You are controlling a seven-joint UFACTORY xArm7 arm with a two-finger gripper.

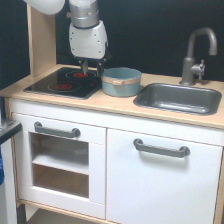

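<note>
A grey-green pot (122, 88) stands on the wooden counter of a toy kitchen, between the stove top and the sink. My white gripper (92, 70) points down beside the pot's left side, over the right part of the black stove top (62, 86). Its dark fingers are small and merge with the dark background and stove, so their opening does not show clearly. Whether they touch the pot's left edge or handle is hidden at this size.
A metal sink (178, 98) with a tall grey faucet (192, 62) is at the right. Below the counter are an open-looking oven compartment (62, 160) and a white cupboard door (160, 180), each with a grey handle. Bare counter (100, 104) lies in front of the pot.
</note>
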